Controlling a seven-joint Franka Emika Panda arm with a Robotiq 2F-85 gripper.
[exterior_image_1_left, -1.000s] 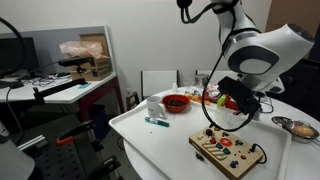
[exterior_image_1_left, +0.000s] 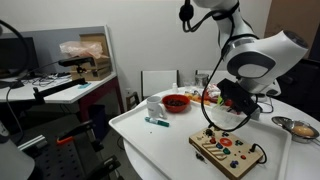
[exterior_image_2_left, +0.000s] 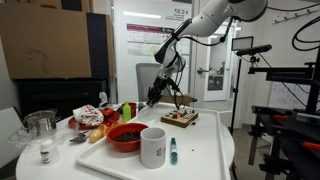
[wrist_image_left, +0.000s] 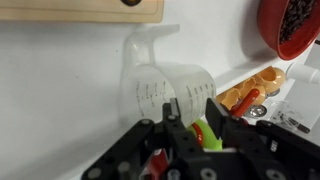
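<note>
A clear plastic measuring cup (wrist_image_left: 145, 92), with a see-through handle and printed scale marks, lies on the white table in the wrist view. My gripper is right over its marked wall, the dark fingers overlapping the cup's lower part in this view. Whether they touch the cup, or how wide the fingers stand, I cannot tell. From the front exterior view, the white arm (exterior_image_1_left: 255, 58) reaches down behind the wooden board (exterior_image_1_left: 225, 150), and its wrist hides the cup. The second exterior view shows the gripper low, near the tabletop beyond the board.
A red bowl (exterior_image_2_left: 124, 138) of dark bits, a white mug (exterior_image_2_left: 153, 148) and a teal marker (exterior_image_2_left: 174, 156) stand apart from the gripper. Colourful items, including an orange one (wrist_image_left: 262, 82), lie close beside it. A metal pan (exterior_image_1_left: 298, 128) sits at right.
The arm has shifted slightly to the left and its wrist has turned a little. The board, mug, bowl and marker have stayed put.
</note>
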